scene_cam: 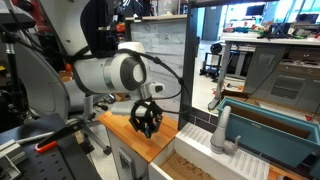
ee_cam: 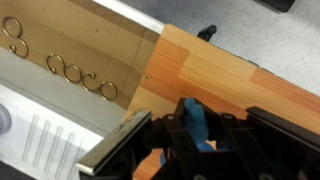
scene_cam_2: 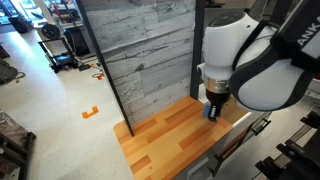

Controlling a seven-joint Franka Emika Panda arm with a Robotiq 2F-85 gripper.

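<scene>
A small blue object [ee_cam: 196, 124] sits between the fingers of my gripper [scene_cam_2: 211, 115], which is shut on it. Its exact shape is hard to make out, as the black fingers cover part of it. In exterior view 1 the gripper [scene_cam: 148, 127] points down at the wooden top [scene_cam: 128, 130], close to its surface. Whether the blue object touches the wood cannot be told.
Beside the wooden top lies an open tray or drawer [ee_cam: 106, 45] with several brass-coloured rings along it. A teal bin [scene_cam: 262, 125] and a white tap-like fixture [scene_cam: 223, 130] stand to the right. A grey plank wall [scene_cam_2: 160, 65] rises behind the top.
</scene>
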